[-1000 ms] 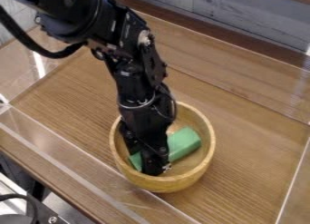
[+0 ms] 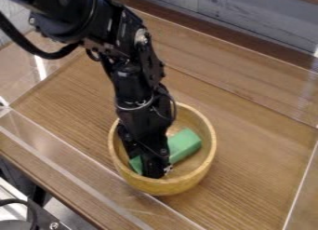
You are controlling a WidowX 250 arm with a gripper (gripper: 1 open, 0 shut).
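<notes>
A round tan bowl (image 2: 192, 173) sits on the wooden table, a green block (image 2: 181, 145) lying inside it. My black gripper (image 2: 152, 164) reaches down into the bowl's left part, over the lower-left end of the block. It is shut on the green block, though the fingertips are dark and partly hidden, so the exact grip is hard to see.
The wooden table (image 2: 255, 113) is clear to the right and behind the bowl. A pale wall runs along the back. The table's edge is at the left, with dark cables at the lower left.
My gripper and arm have shifted slightly left, and the bowl and green block appear to have moved slightly left with them.
</notes>
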